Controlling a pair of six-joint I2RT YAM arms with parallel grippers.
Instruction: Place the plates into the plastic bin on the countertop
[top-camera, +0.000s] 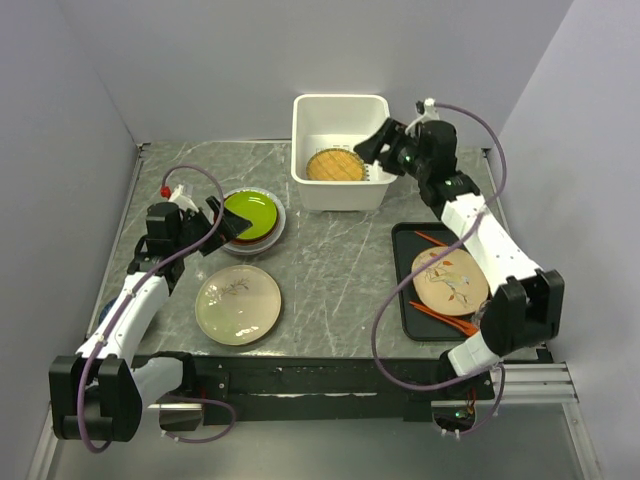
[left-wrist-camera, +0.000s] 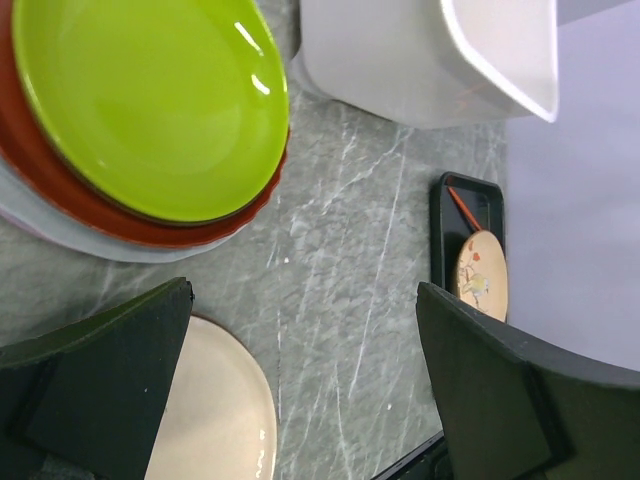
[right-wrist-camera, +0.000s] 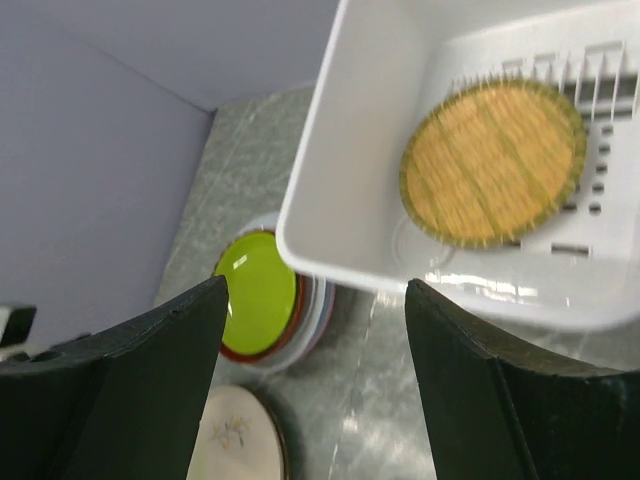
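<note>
A white plastic bin (top-camera: 342, 196) stands at the back of the counter. Flat inside it lies a round tan-orange plate with a lattice pattern (right-wrist-camera: 495, 165). To the left of the bin, a green plate (left-wrist-camera: 155, 105) tops a stack with a red-brown plate (left-wrist-camera: 60, 185) and a pale plate under it. In front of the stack lies a cream plate (top-camera: 238, 305). A floral plate (top-camera: 450, 281) rests on the black tray at the right. My left gripper (top-camera: 228, 221) hangs by the stack's edge, open and empty. Over the bin's right side is my right gripper (top-camera: 376, 143), open with nothing between its fingers.
The black tray (top-camera: 402, 240) also holds orange utensils (top-camera: 445, 319), and a clear glass object is partly hidden by the right arm. Bare marble counter (top-camera: 335, 270) lies between the cream plate and the tray. Grey walls close in the back and sides.
</note>
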